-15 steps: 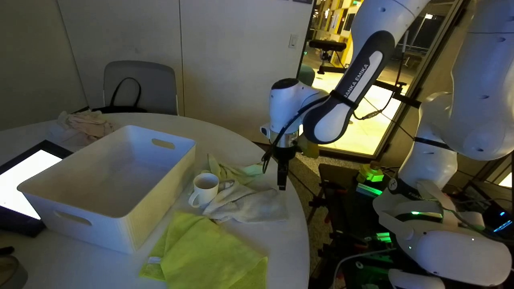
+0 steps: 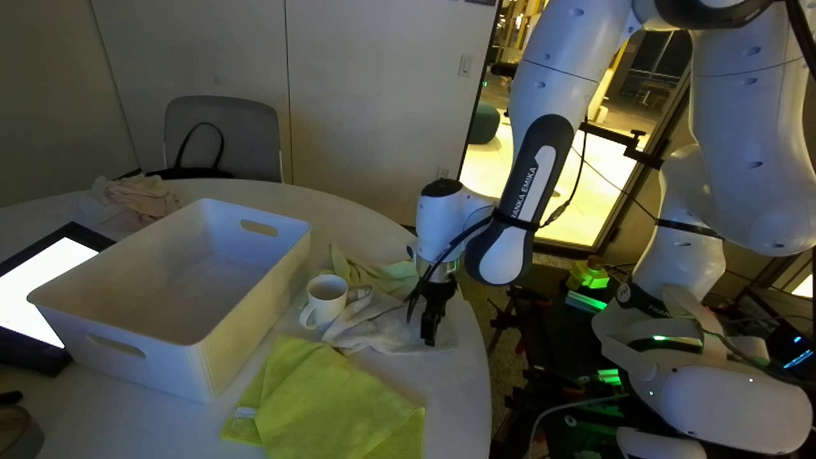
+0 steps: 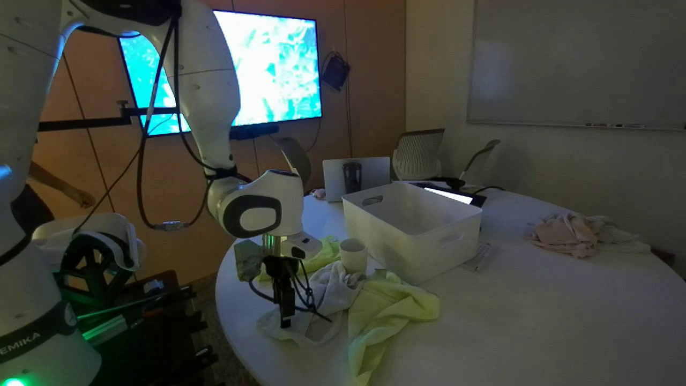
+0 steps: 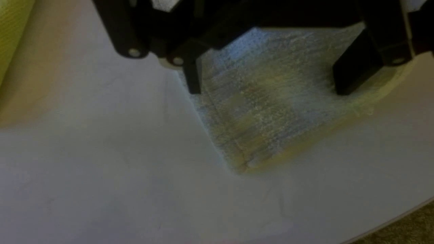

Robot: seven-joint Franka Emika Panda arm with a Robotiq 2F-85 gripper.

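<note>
A pale grey-white cloth (image 2: pixel 371 324) lies crumpled on the table beside a white mug (image 2: pixel 326 301). Low over this cloth is my gripper, its fingers wide apart and pointing down. In the wrist view, the cloth's corner (image 4: pixel 244 150) spreads between and below the fingertips, and nothing is gripped. Whether the tips touch the fabric I cannot tell. From the other side, the gripper (image 3: pixel 286 321) also appears just above the cloth (image 3: pixel 331 289).
A yellow-green cloth (image 2: pixel 329 405) lies at the front, another green cloth (image 2: pixel 375 274) behind the mug. An empty-looking white bin (image 2: pixel 252 321) stands left of the mug. Pinkish cloths (image 3: pixel 566 236) and a lit screen (image 2: pixel 38 287) lie farther off. The table edge (image 4: pixel 390 221) is close by.
My gripper has come down and slightly left, from above the table's right edge to just over the grey-white cloth. The cloths, mug and bin look unmoved.
</note>
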